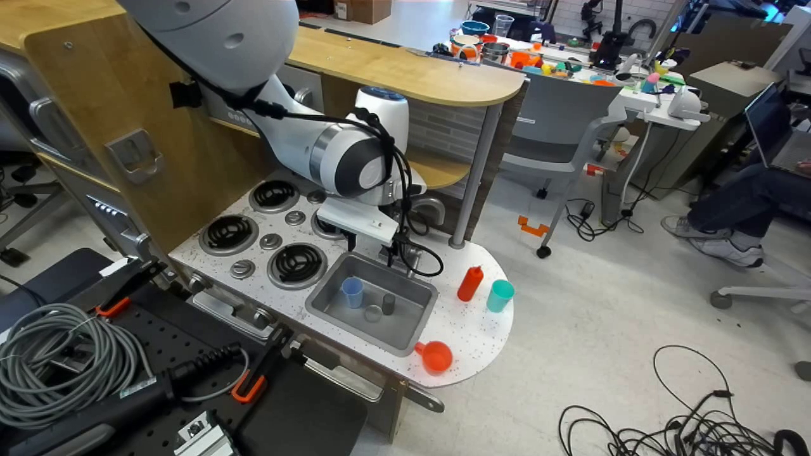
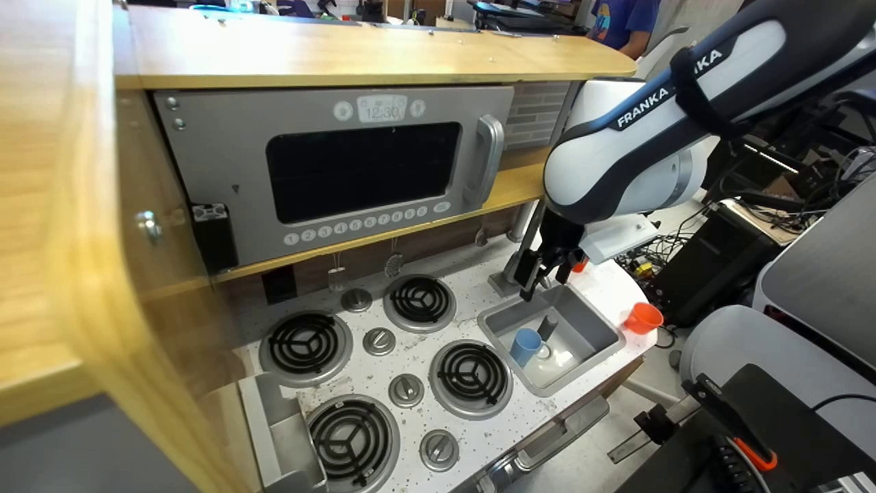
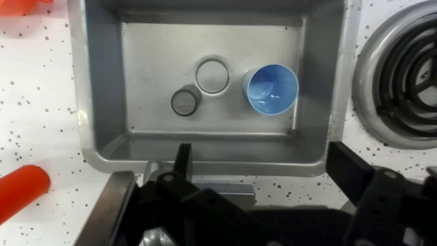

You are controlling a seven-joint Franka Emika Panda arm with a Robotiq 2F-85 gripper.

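Note:
Above the faucet side of the grey sink [image 3: 213, 167], my gripper stands open, its fingers wide apart with nothing between them. In the wrist view a blue cup [image 3: 271, 89] is in the basin, its open mouth facing the camera. A small dark grey cylinder [image 3: 185, 101] is also in the basin, close to the round drain mark [image 3: 212, 76]. From the side, the blue cup [image 2: 525, 346] shows no handle. My gripper [image 2: 542, 279] hangs over the sink's back edge, higher than the cup and apart from it.
On the counter right of the sink are a red bottle [image 1: 469, 284], a teal cup [image 1: 500, 296] and an orange cup [image 1: 435, 356]. Stove burners [image 2: 469, 378] lie on the sink's other side. The faucet [image 1: 431, 208] stands behind the basin, near the arm.

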